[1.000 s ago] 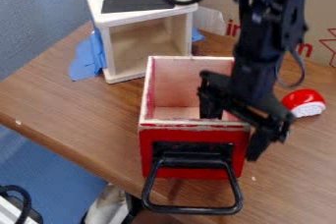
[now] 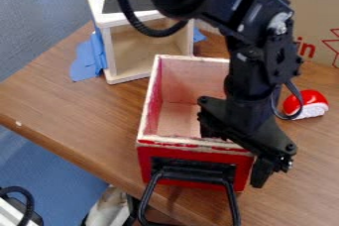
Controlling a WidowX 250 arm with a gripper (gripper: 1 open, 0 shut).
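My black gripper [image 2: 245, 141] is at the right front of an open red box [image 2: 180, 87] with a pale pink inside, partly over its front rim. Whether the fingers are open or shut is hidden by the dark arm. A black wire handle [image 2: 187, 169] hangs on the box's front face, over the table's edge.
A white wooden box [image 2: 130, 49] with blue tape at its base stands behind at the left. A red and white object [image 2: 310, 105] lies to the right. The left of the table [image 2: 66, 111] is clear, with its edge at the lower left.
The arm has moved toward the front and appears larger in view. The red box's front handle has shifted slightly.
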